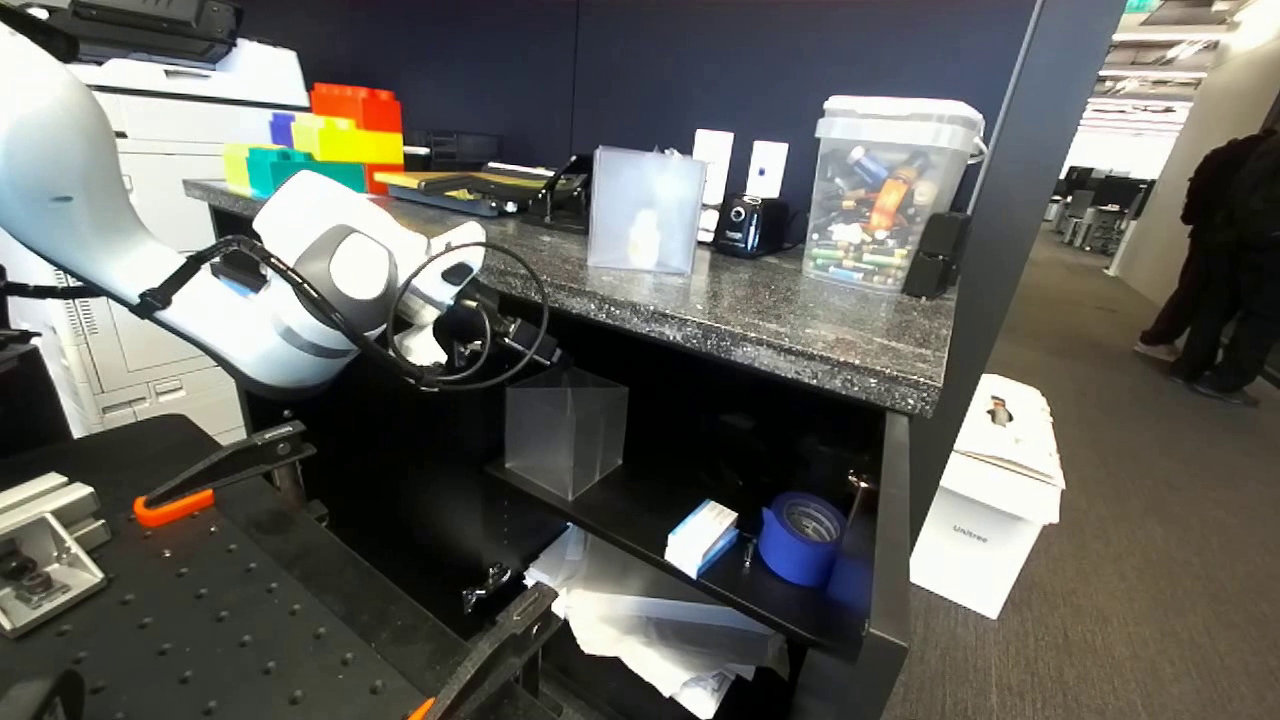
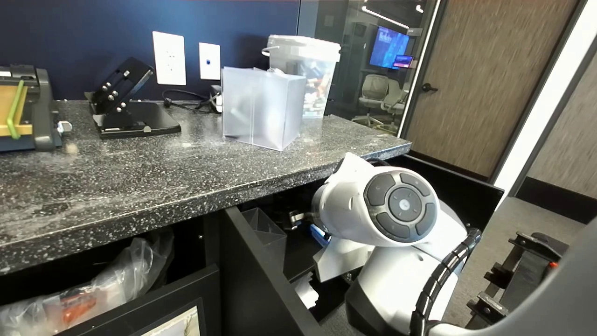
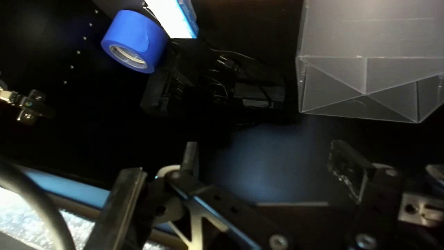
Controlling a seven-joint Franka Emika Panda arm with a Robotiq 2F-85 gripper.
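Observation:
In the wrist view my gripper is open, its two fingers wide apart and no object visible between them. From exterior view 1, the gripper is above a clear open box on the cabinet shelf, just under the counter's edge. That clear box shows at the upper right of the wrist view, beyond the fingers and apart from them. A roll of blue tape and a small white-and-blue carton lie farther right on the shelf. In exterior view 2 the arm's wrist hides the fingers.
The stone counter overhangs the shelf; a second translucent box and a lidded tub of batteries stand on it. A cabinet side panel bounds the right. Crumpled plastic lies below the shelf.

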